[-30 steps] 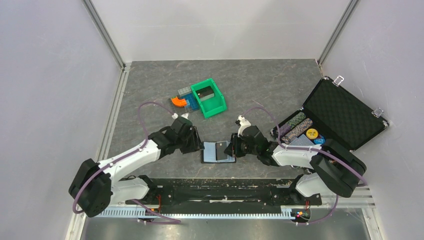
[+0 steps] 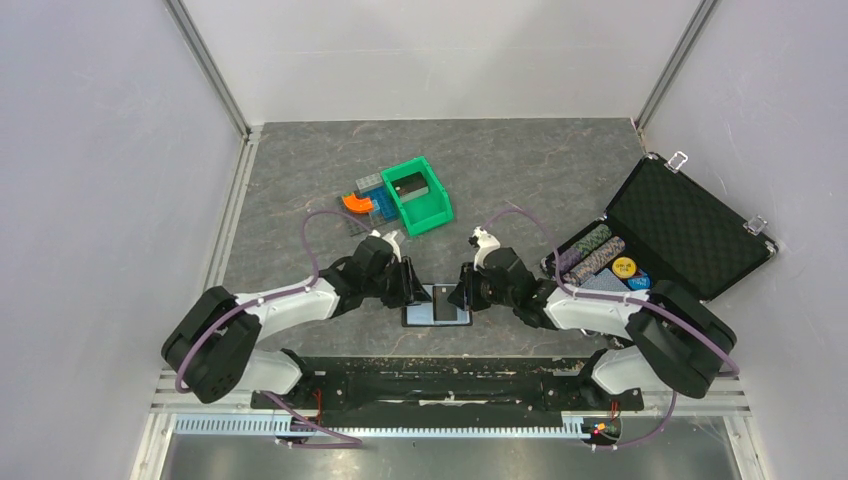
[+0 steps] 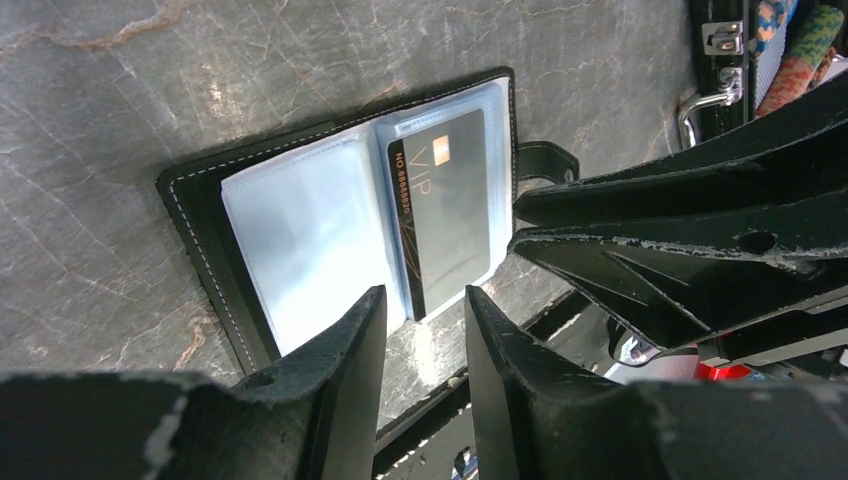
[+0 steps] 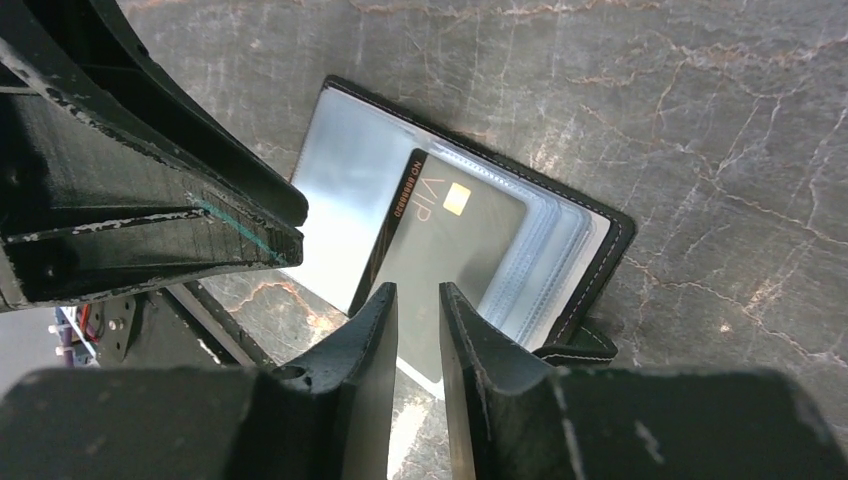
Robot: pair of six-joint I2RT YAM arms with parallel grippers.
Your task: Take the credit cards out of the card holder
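An open black card holder lies flat near the table's front edge, with clear plastic sleeves. A dark VIP card sits in the sleeve on the holder's right side. My left gripper hovers over the holder's left part, its fingertips part open with nothing visible between them. My right gripper hovers over the card side, also part open, with nothing visible between its fingers. Both grippers face each other closely above the holder.
A green bin with coloured blocks beside it stands behind the grippers. An open case of chips fills the right side of the table. The left part of the table is clear.
My left gripper has moved right, toward the card holder and my right gripper. The right arm has shifted only slightly.
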